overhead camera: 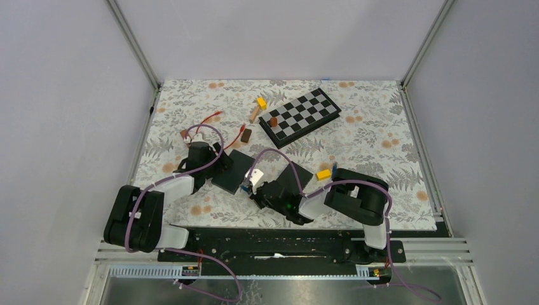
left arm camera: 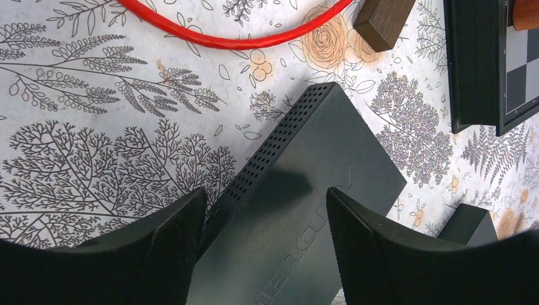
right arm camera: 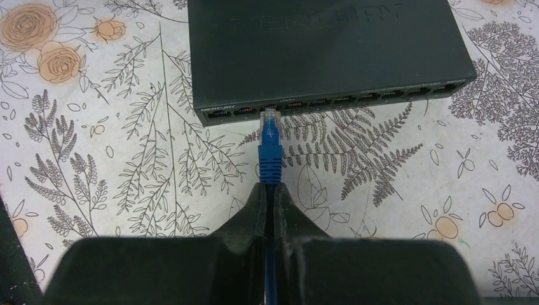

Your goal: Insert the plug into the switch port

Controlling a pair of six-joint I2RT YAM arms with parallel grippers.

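Note:
The black switch (overhead camera: 234,173) lies flat at the left of the table. In the right wrist view, the row of ports along its front edge (right arm camera: 343,100) faces the blue plug (right arm camera: 270,162). My right gripper is shut on the plug's cable end, just behind its boot. The plug's clear tip meets the third port from the left; how deep it sits cannot be told. My left gripper hovers over the other end of the switch (left arm camera: 286,216), fingers apart and nothing between them.
Behind the switch lie a red cable (left arm camera: 235,43) and a brown block (left arm camera: 384,24). A chessboard (overhead camera: 302,117) stands at the back. Another black box (overhead camera: 296,173) and a yellow block (overhead camera: 323,175) lie to the right. The table's far right is clear.

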